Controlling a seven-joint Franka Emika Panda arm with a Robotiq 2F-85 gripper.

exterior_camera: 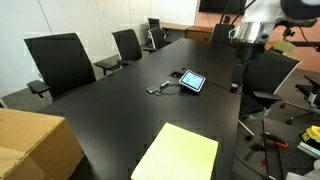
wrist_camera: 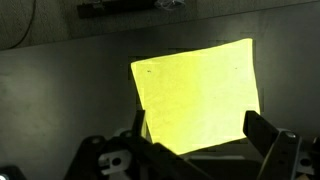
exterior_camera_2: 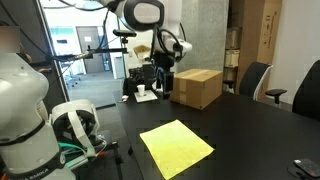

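A flat yellow sheet (exterior_camera: 176, 153) lies on the dark table; in exterior view 2 the same sheet (exterior_camera_2: 177, 147) rests in front of the robot's base. Its material, cloth or paper, is hard to tell. From the wrist view, the yellow sheet (wrist_camera: 196, 92) fills the middle and all its upper edge shows, while part of its lower side is hidden by my gripper. My gripper stands open above it, its dark fingers (wrist_camera: 262, 130) wide apart with nothing between them. The sheet looks flat and untouched.
A cardboard box (exterior_camera_2: 197, 88) stands at one end of the table. A small tablet (exterior_camera: 192, 81) with cables lies farther along. Black chairs (exterior_camera: 57, 65) line the far side. Bare dark tabletop (exterior_camera: 110, 110) lies between box and tablet.
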